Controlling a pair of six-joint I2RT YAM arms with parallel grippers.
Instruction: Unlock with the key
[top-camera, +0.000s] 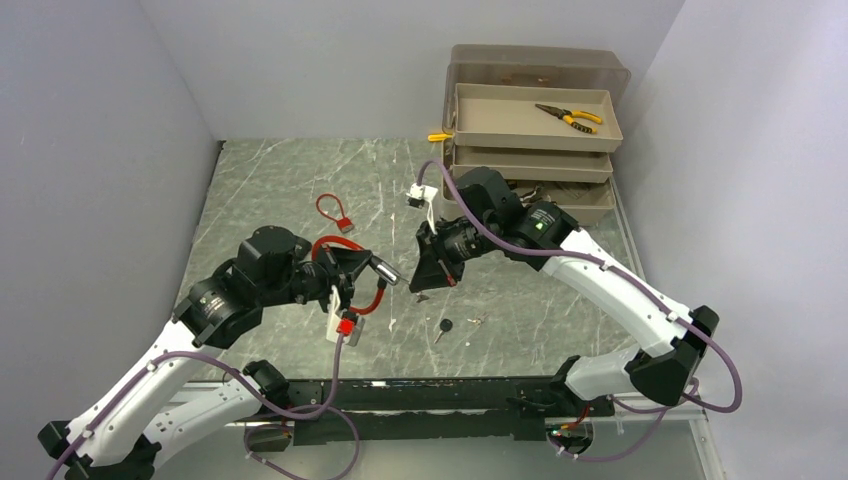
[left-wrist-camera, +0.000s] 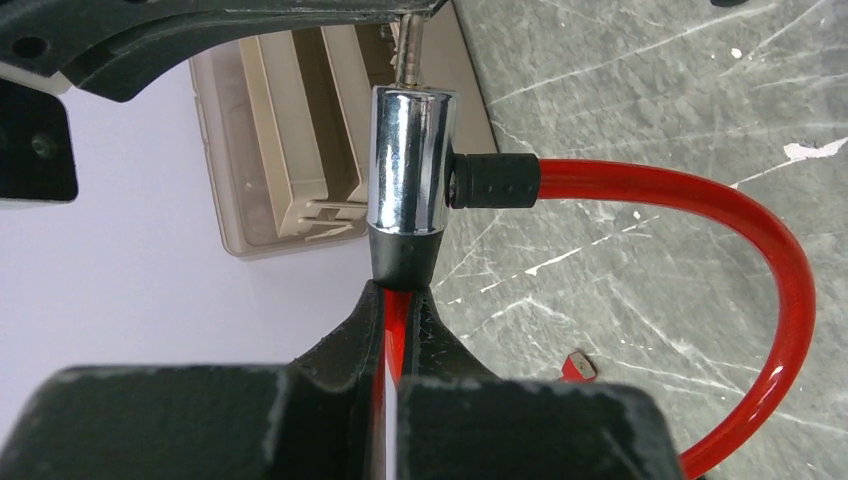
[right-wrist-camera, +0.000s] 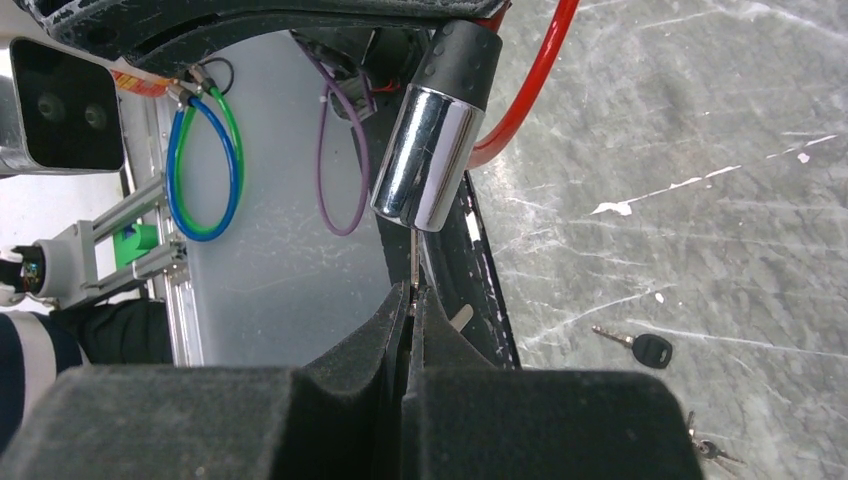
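A red cable lock with a chrome cylinder (top-camera: 385, 270) (left-wrist-camera: 410, 160) (right-wrist-camera: 425, 155) is held in the air between the arms. My left gripper is shut on its red cable, just below the cylinder's black end. My right gripper is shut on a thin metal key (right-wrist-camera: 415, 260) that points into the cylinder's end; how deep it sits cannot be told. Its red cable (left-wrist-camera: 700, 195) loops to the side.
Loose keys (right-wrist-camera: 650, 350) lie on the marble table (top-camera: 560, 320). A small red lock (top-camera: 344, 224) lies at the back left. A tiered organiser (top-camera: 530, 160) with pliers (top-camera: 568, 117) stands at the back right.
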